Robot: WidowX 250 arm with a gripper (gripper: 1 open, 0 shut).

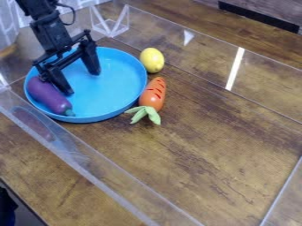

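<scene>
A black gripper (69, 65) hangs over the left back part of a blue plate (112, 88), its two fingers spread open with nothing visible between them. A purple eggplant toy (49, 94) lies on the plate's left side, just below the gripper. Off the plate's right edge an orange carrot (154, 95) with pale green leaves lies on the wooden table, and a yellow lemon (153, 59) lies behind it.
The wooden table (224, 132) is otherwise clear to the right and front. A transparent barrier runs diagonally along the lower left, and another edge shows at the far right.
</scene>
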